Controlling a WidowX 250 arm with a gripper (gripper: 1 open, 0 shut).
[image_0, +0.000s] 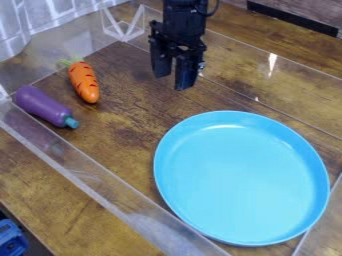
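Observation:
The black gripper (175, 62) hangs at the top centre of the camera view, over the wooden surface and clear of the objects; its fingers point down, and nothing shows between them. An orange toy carrot (83, 82) lies at the left, with a purple toy eggplant (44, 106) below and left of it. A large blue plate (241, 180) fills the lower right, below the gripper.
The wooden surface (127, 150) is clear between the vegetables and the plate, and at the upper right. A clear wall or edge runs along the left and bottom. A small blue object (7, 238) sits at the lower left corner.

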